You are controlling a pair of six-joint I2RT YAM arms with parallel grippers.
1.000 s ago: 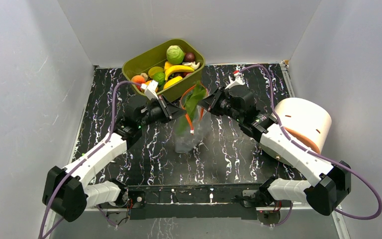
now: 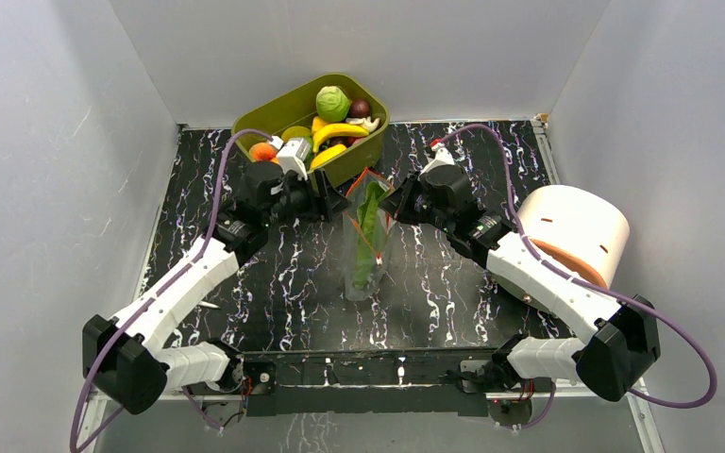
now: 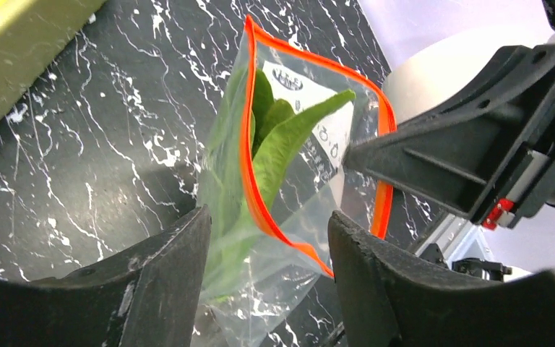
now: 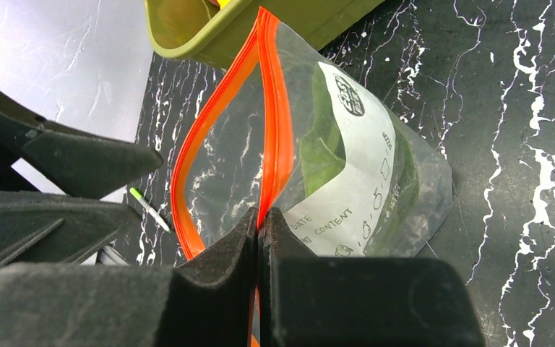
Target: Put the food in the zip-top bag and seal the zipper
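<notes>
The clear zip bag [image 2: 366,264] stands mid-table with green leaves [image 3: 289,137] inside and its orange-edged mouth gaping in the left wrist view. My right gripper is shut on the bag's zipper edge [image 4: 274,144], beside the printed white label [image 4: 354,144]. My left gripper is open, its fingers at the mouth's near side, with the orange rim above and between them and nothing seen held.
An olive bin [image 2: 264,118] of produce stands behind the bag. A cream cylindrical object [image 2: 571,226] is at the right. A pen [image 4: 152,210] lies on the left of the table.
The leaves have gone lower into the bag, which stands more upright. My left gripper has moved slightly and opened; the right has shifted a little.
</notes>
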